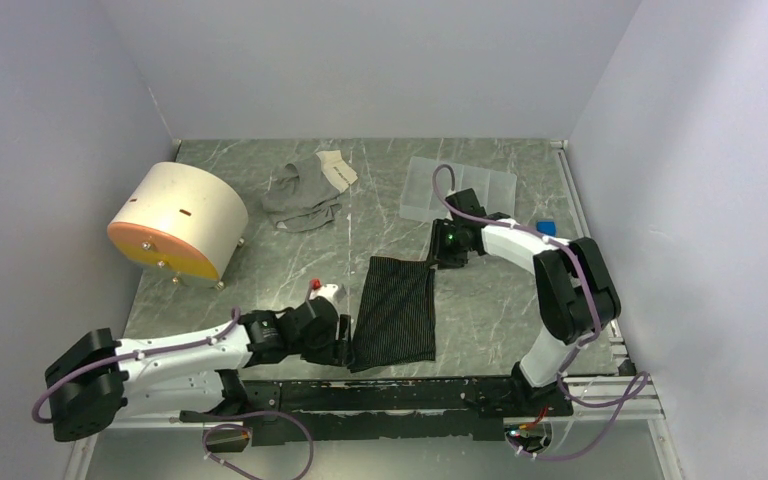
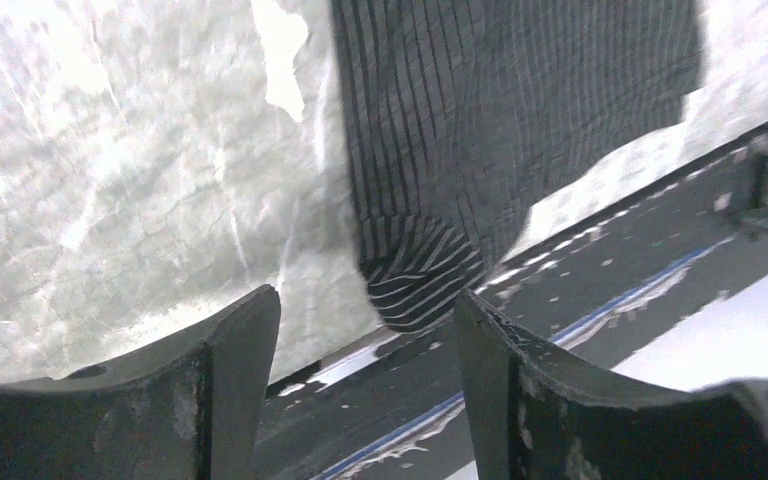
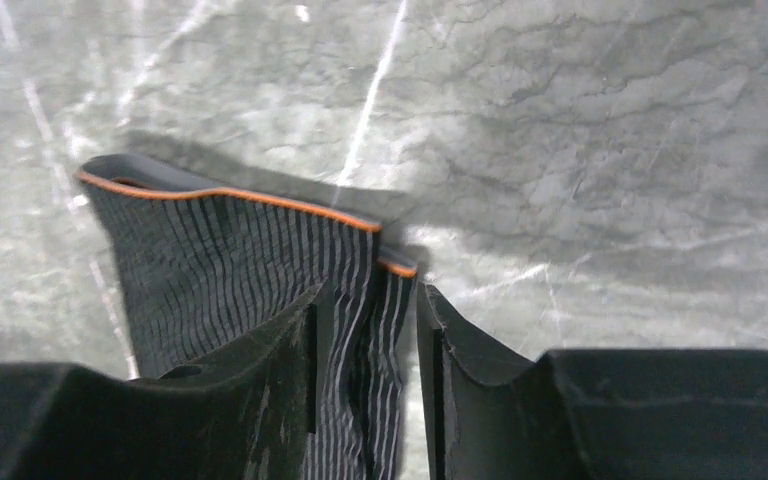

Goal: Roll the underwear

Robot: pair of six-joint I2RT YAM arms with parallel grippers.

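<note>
Dark striped underwear [image 1: 395,310] with an orange-edged waistband lies flat on the marble table, its right side folded in. In the left wrist view its lower left corner [image 2: 420,280] is turned over between and just beyond the fingers of my left gripper, which are apart and hold nothing. My right gripper is open above the waistband's right corner [image 3: 350,230], with the cloth below its fingers.
A grey cloth with a paper tag [image 1: 300,200] lies at the back, beside a clear plastic tray [image 1: 410,190]. A cream drum [image 1: 175,215] stands at left, a small blue block [image 1: 545,227] at right. The table's front edge is close below the underwear.
</note>
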